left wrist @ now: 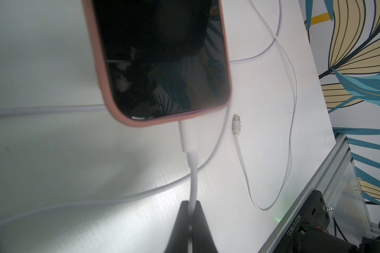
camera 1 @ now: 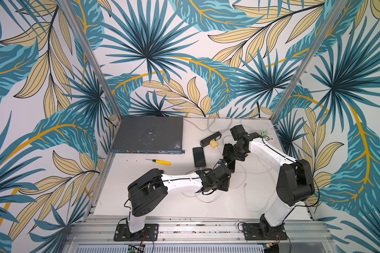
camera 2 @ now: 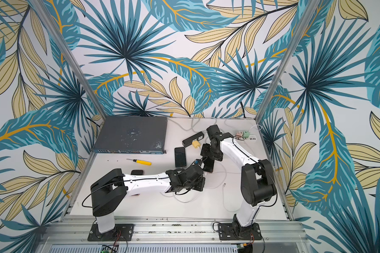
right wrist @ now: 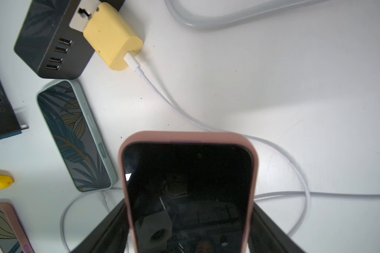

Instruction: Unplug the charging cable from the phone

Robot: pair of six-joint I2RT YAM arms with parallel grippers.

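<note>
A phone in a pink case (right wrist: pixel 187 189) is gripped by its sides in my right gripper, raised over the table with its dark screen showing. In the left wrist view, the white plug (left wrist: pixel 188 137) of the charging cable (left wrist: pixel 193 181) sits at the lower edge of that phone (left wrist: pixel 164 63), in line with it and touching. My left gripper is shut on the cable a short way below the plug; the thin white cord runs between its fingertips. From above, both grippers stand close together near the table's middle.
A phone in a light green case (right wrist: pixel 76 135) lies beside the black power strip (right wrist: pixel 59 46) with its yellow charger (right wrist: pixel 113 37). A second pink-cased phone (right wrist: pixel 6 227), a yellow screwdriver (camera 1: pixel 161 162) and a grey switch box (camera 1: pixel 149 132) lie left. Loose cables cross the table; one has a free plug (left wrist: pixel 236 124).
</note>
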